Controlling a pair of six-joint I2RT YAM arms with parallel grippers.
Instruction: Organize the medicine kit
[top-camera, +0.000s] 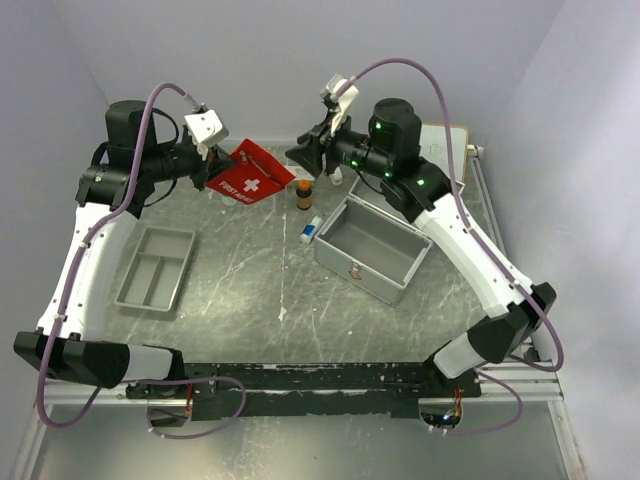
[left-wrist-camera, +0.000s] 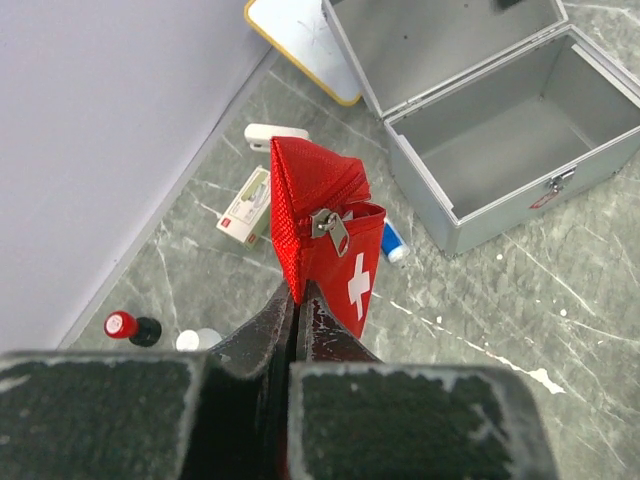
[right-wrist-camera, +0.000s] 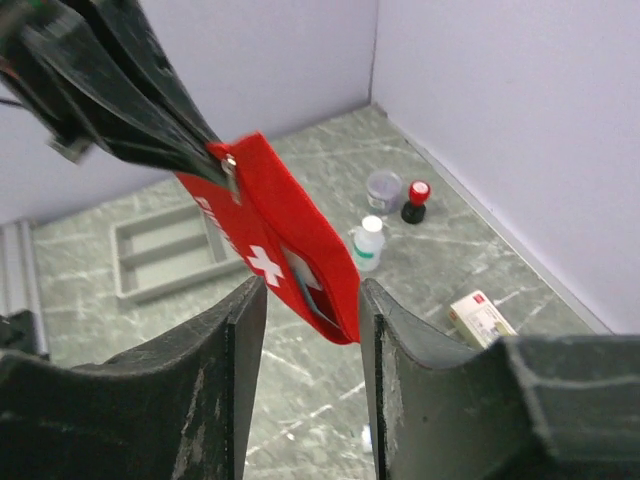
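Note:
A red first aid pouch (top-camera: 250, 174) with a white cross hangs in the air, and my left gripper (top-camera: 208, 170) is shut on one end of it. The left wrist view shows the pouch (left-wrist-camera: 325, 225) rising from the fingertips, its zipper pull facing me. My right gripper stands part open and apart from the pouch (right-wrist-camera: 290, 235), with nothing between its fingers. In the top view the right gripper (top-camera: 307, 158) is to the right of the pouch. The grey metal box (top-camera: 362, 262) has its lid up and is empty inside.
A grey divided tray (top-camera: 157, 268) lies at the left. A brown bottle (top-camera: 304, 195) and a blue-and-white tube (top-camera: 311, 230) are near the box. A white bottle (right-wrist-camera: 368, 243), a red-capped bottle (right-wrist-camera: 416, 201) and a small carton (right-wrist-camera: 480, 320) stand toward the back. The front middle is clear.

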